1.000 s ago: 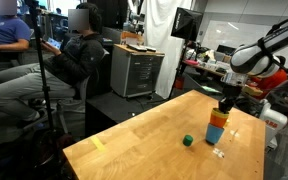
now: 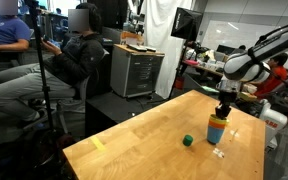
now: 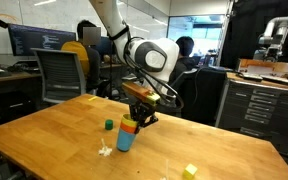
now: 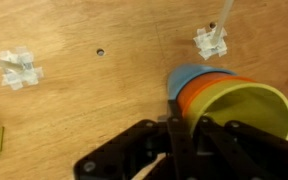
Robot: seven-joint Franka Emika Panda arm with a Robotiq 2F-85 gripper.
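Observation:
A blue cup [image 3: 126, 139] stands upright on the wooden table, with an orange cup and a yellow cup nested in it. In the wrist view the yellow cup [image 4: 222, 89] is outermost towards the camera, its round rim facing me. Below it show a band of the orange cup [image 4: 191, 94] and the edge of the blue cup [image 4: 183, 76]. My gripper is shut on the wall of the yellow cup at its rim. From the side, the gripper [image 2: 225, 109] is right above the stack, hiding part of its top.
A small green object [image 2: 188, 140] stands close to the stack. Off to the other side lies a yellow block [image 3: 190, 171]. White tape patches [image 4: 21, 68] with thin posts are fixed to the table near the cups. Much of the table [image 2: 144, 145] is bare.
Over the last second my gripper has come down with the yellow and orange cups, which now sit deeper in the blue cup.

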